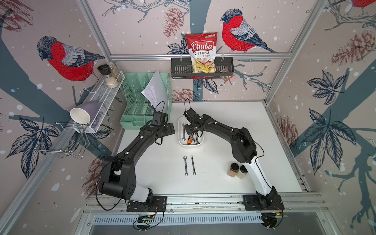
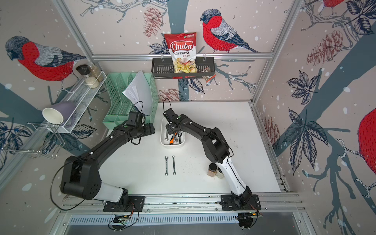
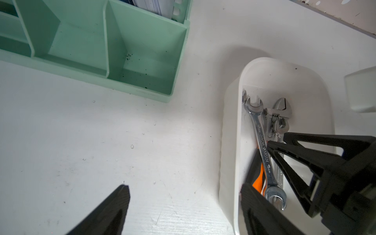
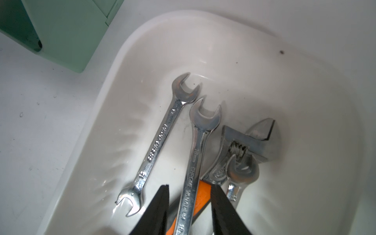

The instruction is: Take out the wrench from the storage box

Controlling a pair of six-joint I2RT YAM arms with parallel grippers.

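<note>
A white storage box [image 3: 231, 156] holds several wrenches, including a long open-end wrench [image 4: 193, 164], a smaller wrench [image 4: 158, 141] and an adjustable wrench [image 4: 250, 137] with an orange and black handle [image 4: 201, 195]. My right gripper is over the box, open, with the long wrench beneath and between its fingertips; whether it touches is unclear. My left gripper hangs beside the box on its left, fingers apart, nothing between them. Two wrenches [image 1: 186, 166] lie on the table in front of the box.
A green organizer with papers [image 1: 129, 98] stands behind on the left. Two spice jars [image 1: 233, 170] sit at the front right. A wall rack with a chips bag [image 1: 201, 51] is at the back. The front left table is clear.
</note>
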